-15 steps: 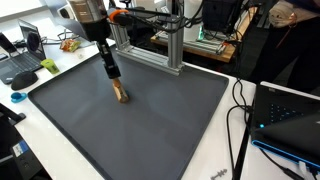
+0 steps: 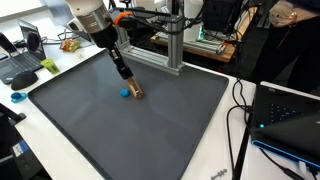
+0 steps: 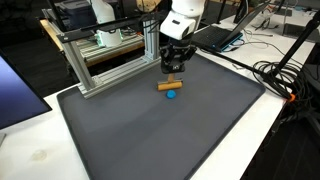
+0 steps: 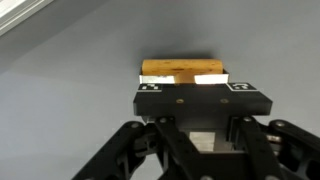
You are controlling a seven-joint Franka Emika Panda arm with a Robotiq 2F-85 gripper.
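A wooden block [image 2: 135,90] is at my gripper [image 2: 130,79], low over the back half of the grey board in exterior view 1. Exterior view 2 has the block [image 3: 170,86] directly below the gripper [image 3: 174,72], with a small blue round thing [image 3: 171,94] just in front of it. From the wrist, the long wooden block [image 4: 185,67] lies across the fingertips, and the gripper is shut on it. The blue thing [image 2: 125,93] lies left of the block in exterior view 1. Whether the block touches the board cannot be told.
The front and right of the grey board [image 2: 120,135] are bare. A metal rail [image 3: 110,74] runs along its back edge. A black device with cables [image 2: 285,120] stands to the right in exterior view 1.
In exterior view 1, my gripper and the wooden block have shifted right. The blue thing, hidden one second ago, now shows beside the block.
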